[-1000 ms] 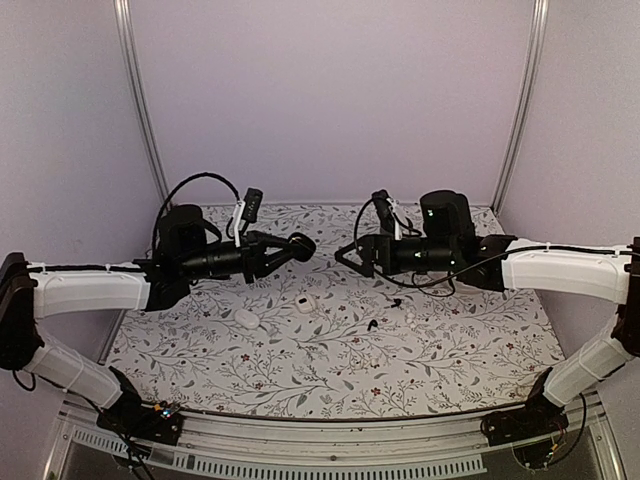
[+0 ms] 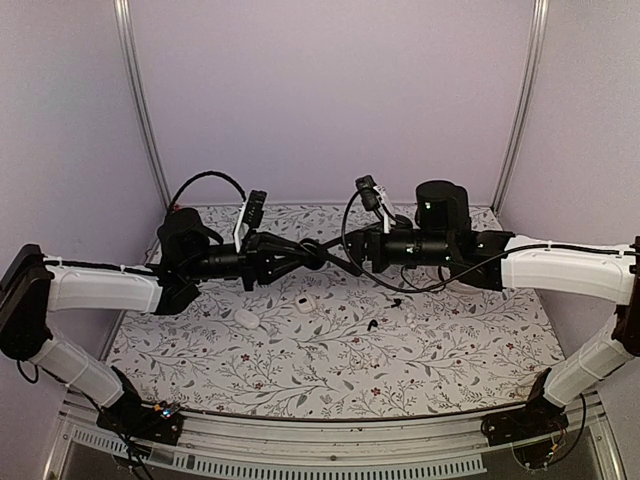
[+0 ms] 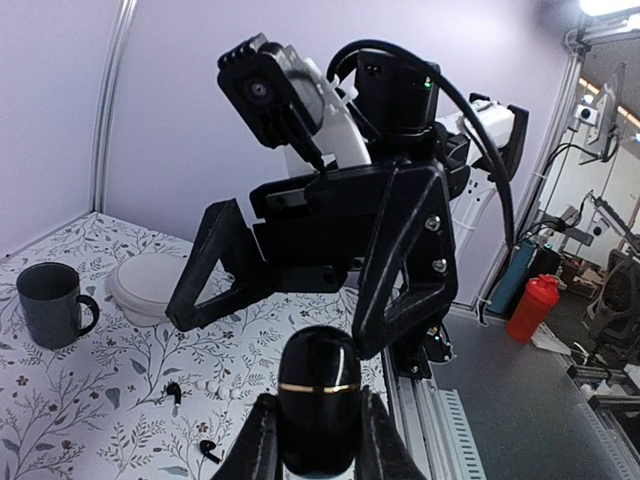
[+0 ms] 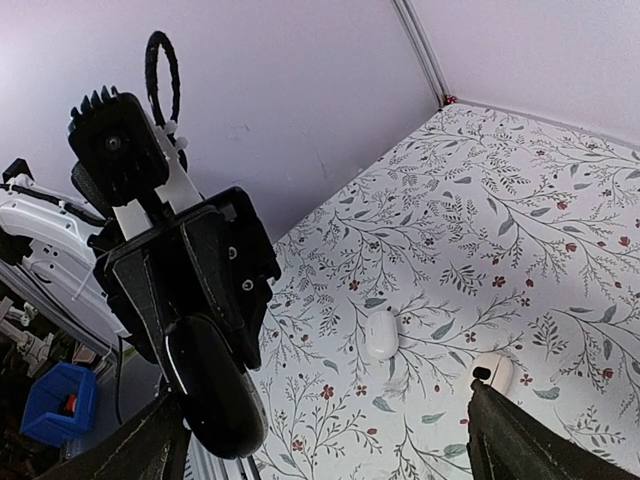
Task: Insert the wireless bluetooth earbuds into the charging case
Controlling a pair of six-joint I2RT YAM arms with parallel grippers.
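A glossy black charging case [image 3: 319, 395] with a gold band is held aloft in my left gripper [image 2: 309, 255], which is shut on it. My right gripper [image 2: 343, 252] stands open around the case's free end, as the right wrist view [image 4: 220, 390] shows. Small black earbuds [image 2: 372, 325] [image 3: 174, 392] lie on the floral tabletop below, toward the right.
White cases [image 4: 381, 335] [image 4: 491, 375] lie on the table under the arms. A dark mug [image 3: 50, 305] and a white round container [image 3: 145, 285] stand at the right, mostly hidden by the right arm in the top view.
Both grippers have drawn together in mid-air since a second ago, with the right gripper moving left to the case.
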